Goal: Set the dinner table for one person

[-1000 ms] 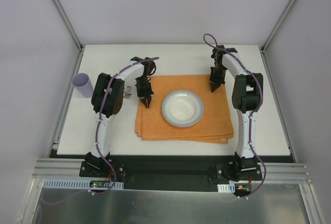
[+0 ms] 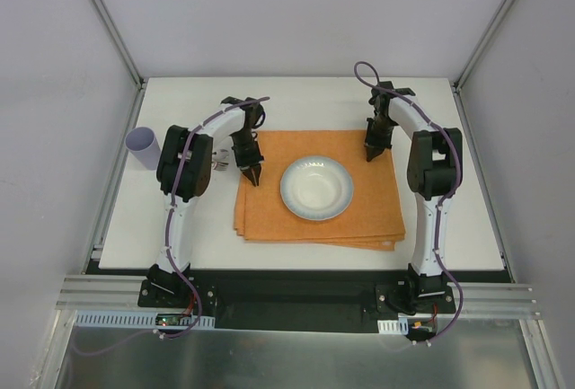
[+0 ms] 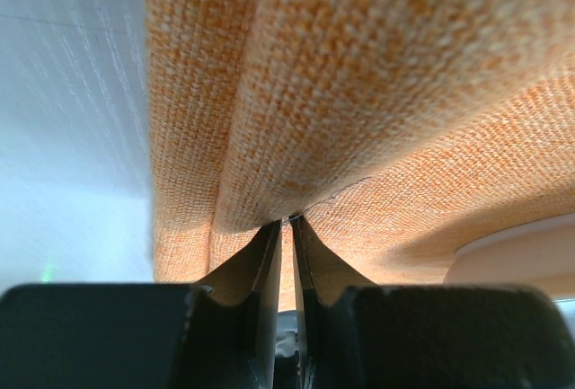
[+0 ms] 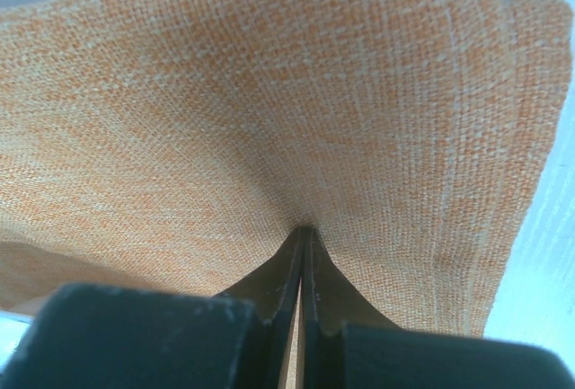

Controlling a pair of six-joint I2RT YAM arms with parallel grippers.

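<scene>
An orange cloth placemat (image 2: 269, 223) lies in folded layers across the middle of the table, and a white plate (image 2: 316, 188) rests on it. My left gripper (image 2: 255, 183) is shut at the cloth's left side, its tips against a raised fold (image 3: 296, 128); whether any cloth is pinched does not show clearly. At the upper right of the cloth, my right gripper (image 2: 369, 158) is also shut, fingertips at the fabric (image 4: 269, 137), with nothing visible between them. Part of the plate (image 3: 517, 259) enters the left wrist view at lower right.
A lavender cup (image 2: 143, 145) stands at the table's left edge. Some shiny items (image 2: 220, 161), partly hidden by the left arm, lie between cup and cloth. Bare white table (image 2: 296, 101) runs along the back and right sides.
Both arms have shifted only slightly, the left wrist a little to the left and the right forearm a little to the right. Cloth and plate look almost unchanged.
</scene>
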